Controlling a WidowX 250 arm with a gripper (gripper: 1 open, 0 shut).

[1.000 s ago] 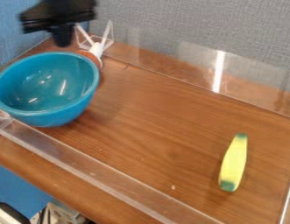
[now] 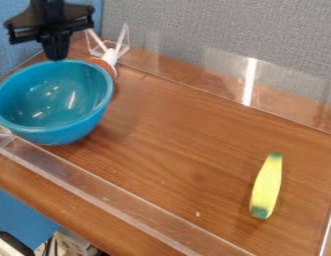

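My black gripper [image 2: 53, 30] hangs at the upper left, above and behind a large teal bowl [image 2: 54, 105]; whether its fingers are open or shut is hard to make out. The bowl rests upright at the left of the wooden surface. A yellow banana-like object [image 2: 265, 186] with green ends lies at the right.
An orange-and-white object [image 2: 104, 63] with white prongs stands just behind the bowl. Clear low walls edge the wooden surface [image 2: 168, 150], whose middle is free. A grey textured wall [image 2: 221, 40] rises at the back.
Over the last second my gripper has moved slightly left. The bowl and the yellow object have not moved.
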